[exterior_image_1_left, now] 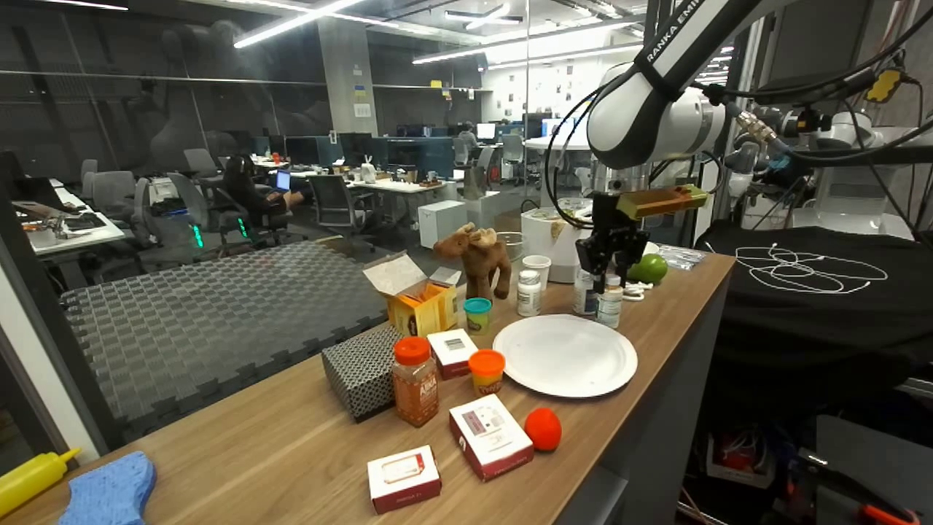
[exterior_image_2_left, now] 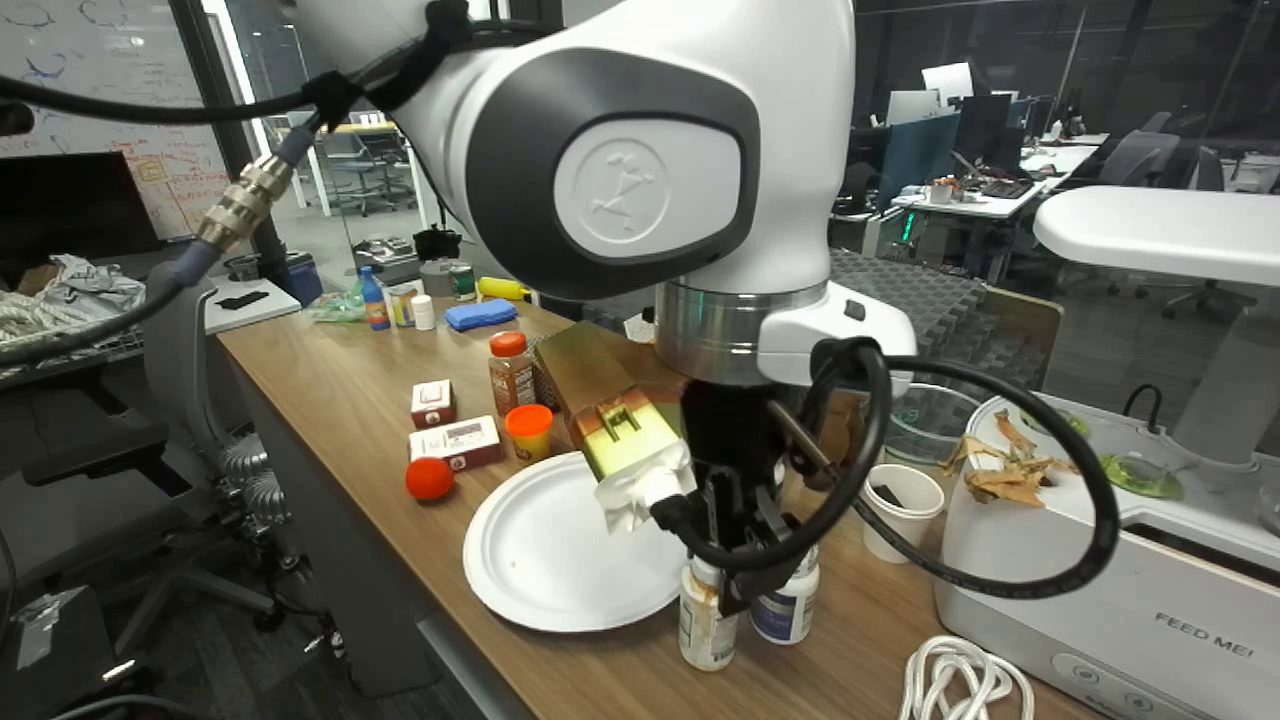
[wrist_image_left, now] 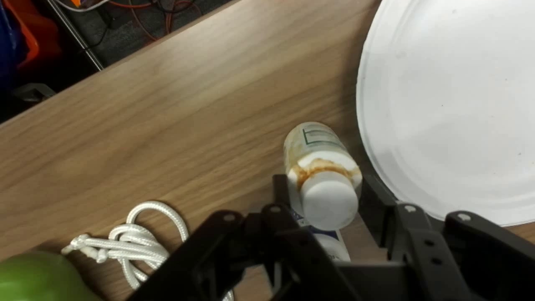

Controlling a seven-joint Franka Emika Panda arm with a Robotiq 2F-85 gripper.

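Note:
A white pill bottle (wrist_image_left: pixel 318 140) with a stained neck stands upright on the wooden counter, just beside the white plate (wrist_image_left: pixel 451 100). My gripper points down over it, shut on its upper part with one finger on either side. In exterior view 1 the same bottle (exterior_image_1_left: pixel 609 310) shows below the dark fingers at the far end of the plate. A second bottle (exterior_image_2_left: pixel 786 610) with a blue label stands close by; the gripper partly hides it in the wrist view.
A third white bottle (exterior_image_1_left: pixel 529 294) and a paper cup (exterior_image_2_left: pixel 902 504) are nearby. White cord (wrist_image_left: pixel 135 246) and a green round object (wrist_image_left: pixel 42 278) lie on the other side. Boxes, tubs and a red ball (exterior_image_1_left: pixel 543 429) sit beyond the plate. The counter's edge is close.

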